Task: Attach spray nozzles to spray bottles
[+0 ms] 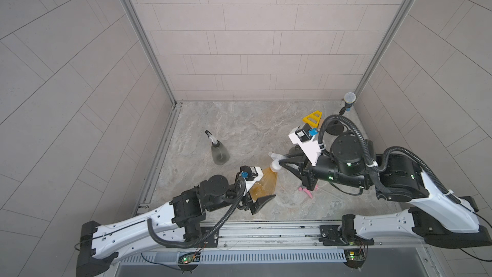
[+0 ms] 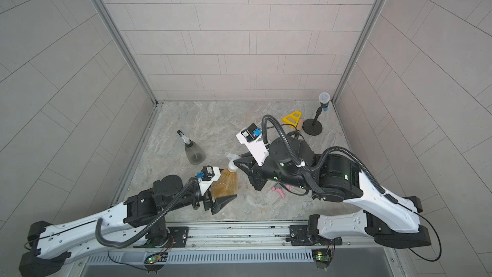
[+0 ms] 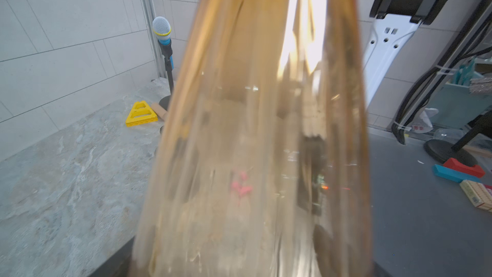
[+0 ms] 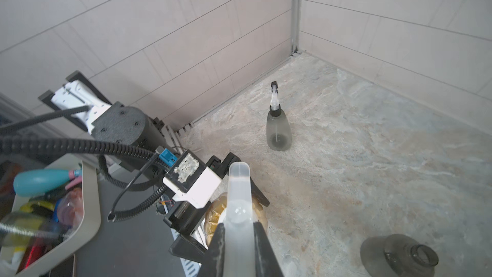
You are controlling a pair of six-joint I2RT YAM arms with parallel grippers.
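An amber bottle (image 1: 262, 185) stands tilted between the fingers of my open left gripper (image 1: 265, 187); it fills much of the left wrist view (image 3: 251, 123). At its top my right gripper is shut on a translucent white spray nozzle (image 4: 239, 189), over the bottle's white collar (image 1: 275, 165). Whether the nozzle is seated cannot be told. A smoky bottle with a nozzle (image 1: 219, 151) stands at the left; another smoky bottle (image 4: 397, 254), open-necked, is partly hidden behind the right arm in the top views.
A yellow triangle (image 2: 291, 118) and a microphone on a stand (image 2: 323, 101) are at the back right. Pink pieces (image 2: 279, 192) lie under the right arm. The back middle of the worktop is clear.
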